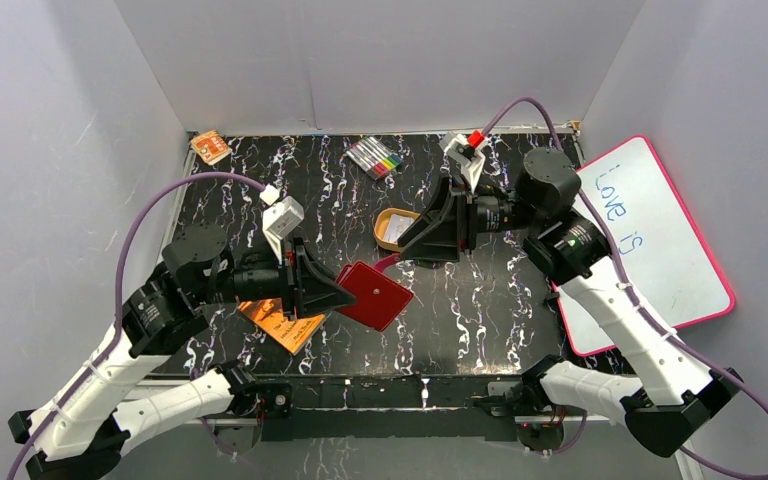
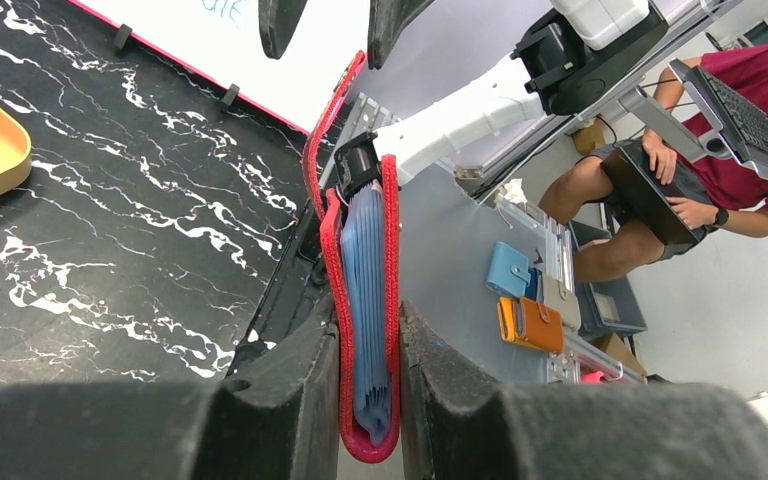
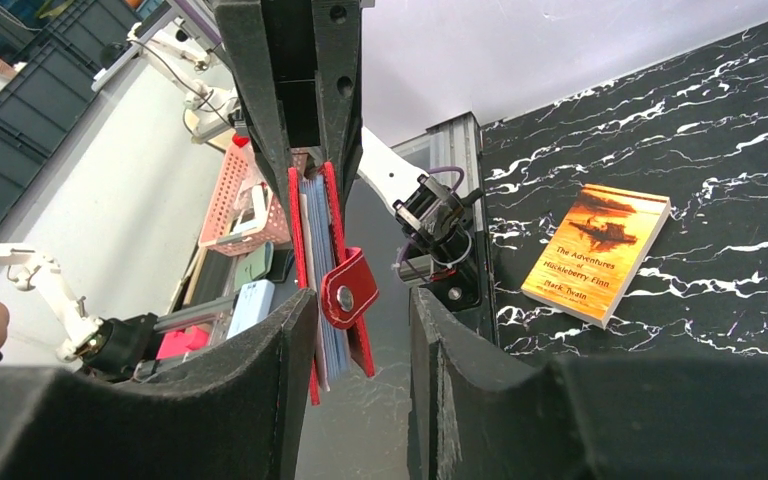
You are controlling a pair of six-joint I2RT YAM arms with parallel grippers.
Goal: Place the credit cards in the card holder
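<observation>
A red card holder (image 1: 375,298) with clear plastic sleeves (image 2: 365,300) is held upright by my left gripper (image 1: 330,290), which is shut on it. Its snap strap (image 3: 348,290) stands out toward my right gripper (image 1: 410,250). In the right wrist view the right fingers are parted, with the holder just beyond and beside them. A yellow tray (image 1: 383,228) behind them holds a pale card (image 1: 398,229).
An orange book (image 1: 280,325) lies near the front left, markers (image 1: 373,156) and a small orange item (image 1: 210,146) at the back. A whiteboard (image 1: 650,250) lies on the right. The front middle of the table is clear.
</observation>
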